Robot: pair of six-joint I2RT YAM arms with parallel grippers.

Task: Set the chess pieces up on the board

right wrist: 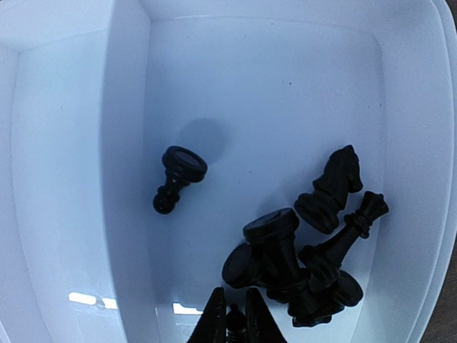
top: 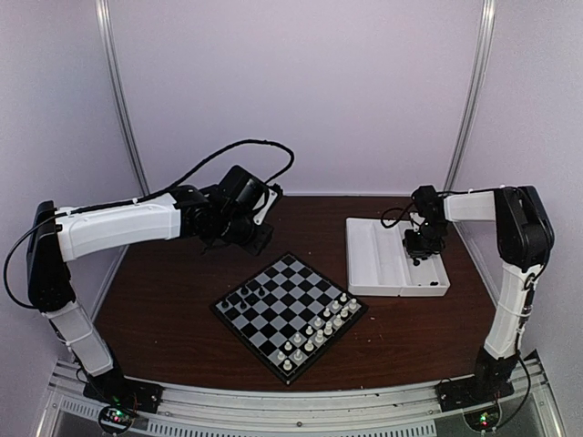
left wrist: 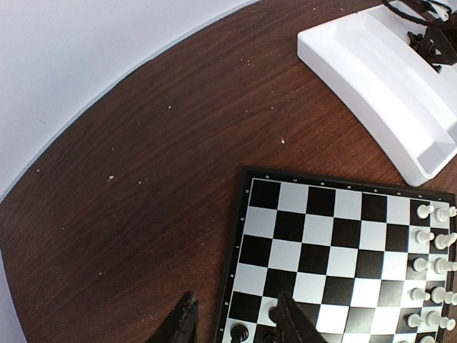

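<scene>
The chessboard (top: 289, 314) holds white pieces along its right side and several black pieces (left wrist: 239, 332) at its left corner. My left gripper hangs over the board's left side, fingertips apart, with nothing seen held. My right gripper is down in the right compartment of the white tray (top: 373, 255), a black piece showing between or just under its fingertips. Further black pieces lie loose there: a pawn (right wrist: 178, 171), a knight (right wrist: 328, 193) and a heap of others (right wrist: 278, 250).
The tray's left compartment (right wrist: 57, 179) is empty in the right wrist view. Bare dark table (left wrist: 128, 214) surrounds board and tray, with pale walls behind and at the sides.
</scene>
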